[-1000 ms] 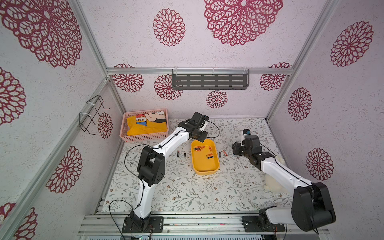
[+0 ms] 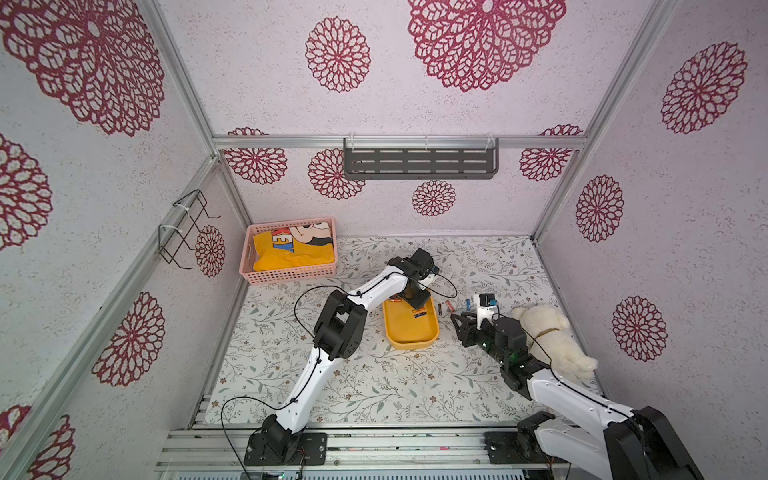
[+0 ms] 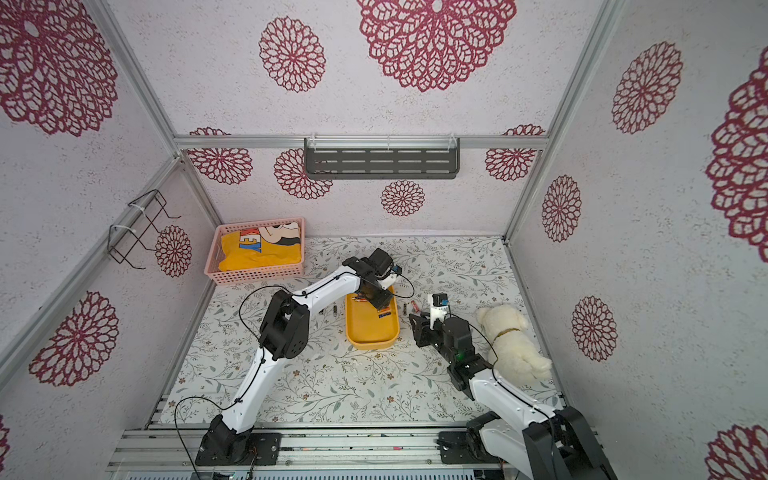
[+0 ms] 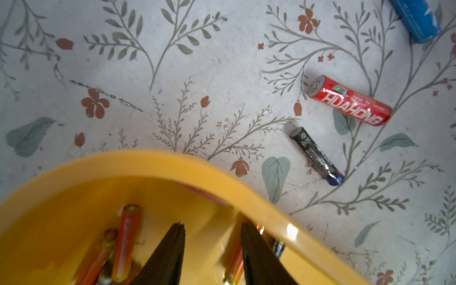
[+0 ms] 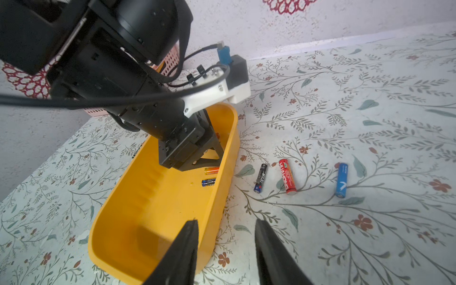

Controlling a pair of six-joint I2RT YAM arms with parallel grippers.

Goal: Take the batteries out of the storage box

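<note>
The yellow storage box (image 2: 412,344) stands mid-table with several batteries inside. My left gripper hangs over its far part, fingers apart with nothing seen between them. A red battery (image 4: 236,256) and a dark battery (image 4: 278,248) lie inside by the wall, close to one finger; more red batteries (image 4: 126,237) lie across from them. On the cloth right of the box are a dark battery (image 5: 260,178), a red battery (image 5: 287,175) and a blue battery (image 5: 342,179). My right gripper is open and empty, near the box's right side.
A pink basket (image 2: 289,276) with yellow cloth sits at the back left. At the right lies a white plush toy (image 3: 512,344). Two small batteries show left of the box. The front of the table is clear.
My left gripper has moved right and toward the front, over the box's interior. The right gripper has come toward the front and slightly left. A blue battery now shows on the cloth behind it.
</note>
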